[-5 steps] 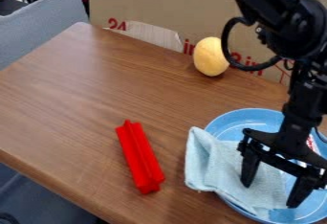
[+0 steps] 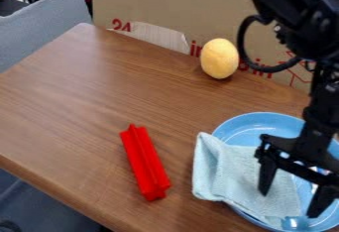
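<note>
My black gripper [image 2: 288,189] is at the lower right, open, its fingertips low over a pale blue cloth [image 2: 228,174] on a light blue plate [image 2: 241,126]. The cloth spills over the plate's left rim. A red elongated block [image 2: 145,162] lies on the wooden table [image 2: 99,87] left of the cloth, and a yellow oval object [image 2: 219,58] sits at the back near the cardboard.
A cardboard box [image 2: 159,3] stands along the back edge. A grey surface [image 2: 40,38] lies beyond the table's left edge. The left of the tabletop is clear.
My gripper has shifted very slightly to the right since one second ago. The objects look unchanged.
</note>
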